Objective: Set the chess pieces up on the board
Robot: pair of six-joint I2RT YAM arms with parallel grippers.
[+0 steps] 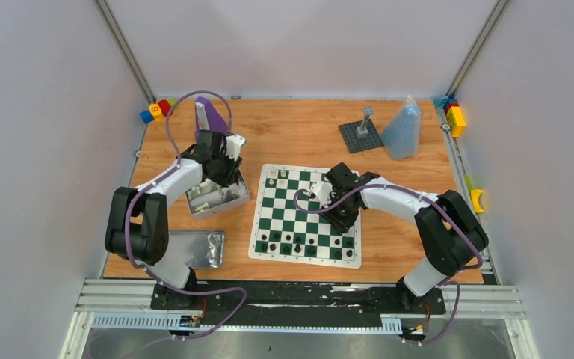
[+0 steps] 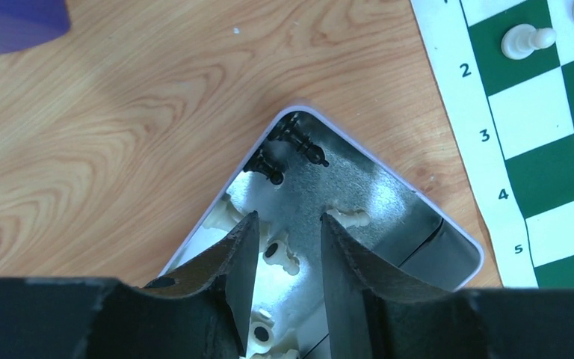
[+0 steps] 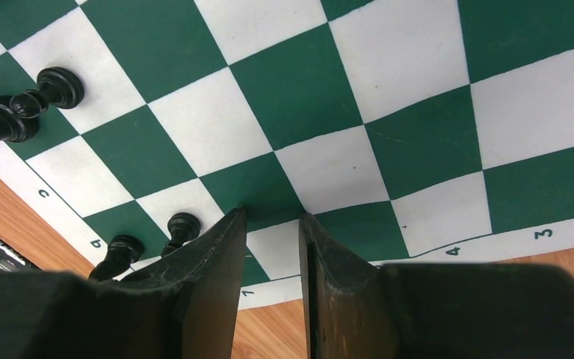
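My left gripper stands open above the piece box (image 2: 381,168). Inside lie black pieces (image 2: 303,146) in the upper corner and white pieces (image 2: 284,258) lower down, partly behind the fingers. On the chessboard (image 1: 276,209), a few white pieces (image 2: 518,42) stand at the far left and black pieces (image 1: 297,247) along the near side. My right gripper is low over the board's dark-piece side, fingers part open with nothing visible between them; black pieces (image 3: 60,88) stand to its left.
A metal tray (image 1: 194,248) lies near-left. A purple object (image 1: 209,116) stands behind the box. A dark plate with a post (image 1: 351,138) and a blue bag (image 1: 400,134) are back right. Coloured blocks sit at both back corners. Open wood lies behind the board.
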